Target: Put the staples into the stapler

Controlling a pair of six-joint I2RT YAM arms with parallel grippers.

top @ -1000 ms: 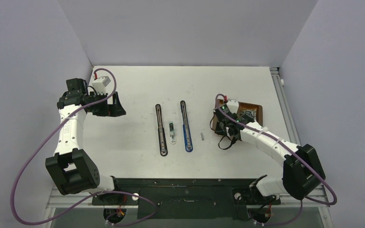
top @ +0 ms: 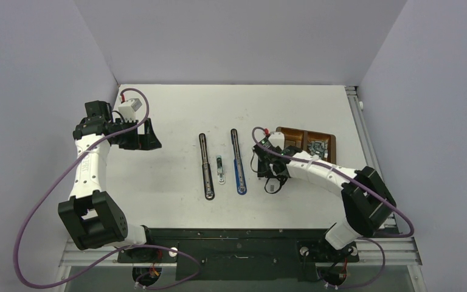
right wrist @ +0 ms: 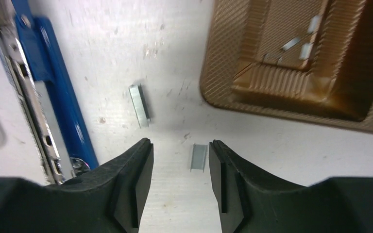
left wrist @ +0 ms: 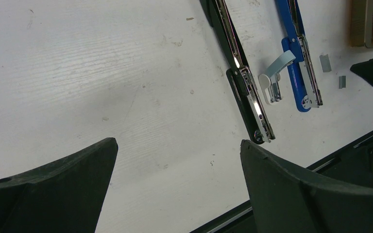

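Observation:
Three open staplers lie mid-table: black point(top: 207, 167), small white point(top: 221, 170), blue point(top: 238, 164). Two loose staple strips lie right of the blue one, one upper left point(right wrist: 140, 106), one point(right wrist: 198, 157) just beyond my right gripper. That gripper hangs low over this area, fingers part open, a staple strip visible between them on the table below. My left gripper point(top: 146, 137) stands open and empty over the table's left side.
A brown two-compartment box point(top: 331, 146) with more staple strips sits at the right, beside the right gripper. The left and back of the table are otherwise clear. Walls enclose the sides and back.
My right gripper moved left from over the box; a second strip now shows on the table below it. The left arm has not moved.

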